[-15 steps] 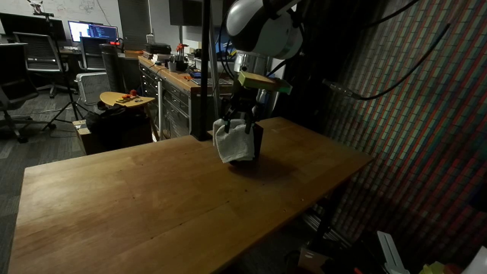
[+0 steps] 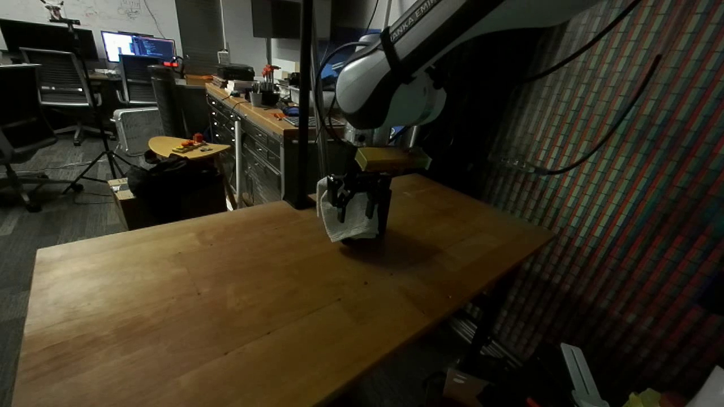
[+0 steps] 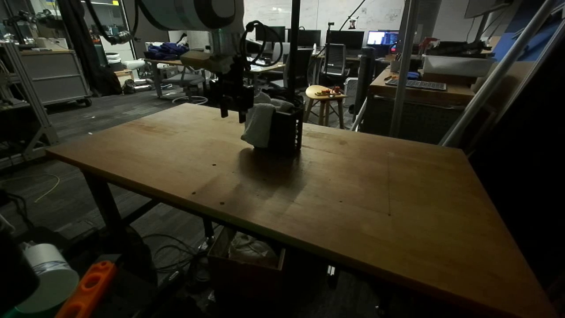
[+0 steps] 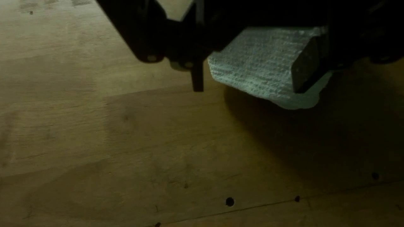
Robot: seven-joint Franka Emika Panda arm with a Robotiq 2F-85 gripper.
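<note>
A pale cloth (image 2: pixel 349 220) hangs over the side of a black basket (image 3: pixel 288 129) that stands upright on the table. In exterior view 2 the cloth (image 3: pixel 258 126) drapes down the basket's near left side, with more of it bunched at the rim. My gripper (image 3: pixel 233 115) is low beside the basket, its fingers pointing down and spread apart. From the wrist the open gripper shows one finger left of the cloth (image 4: pixel 261 68) and the other in front of the cloth's right part. Whether a finger touches the cloth I cannot tell. Much of the basket is hidden behind cloth and gripper.
The wooden table (image 2: pixel 203 305) is otherwise bare, with wide free room in front of the basket. A dark vertical post (image 2: pixel 305 102) rises at the table's back edge, close to the basket and arm. The room is dim.
My gripper has come down from above the basket to beside the hanging cloth, its fingers lower and spread. Cloth and basket look to be in the same place.
</note>
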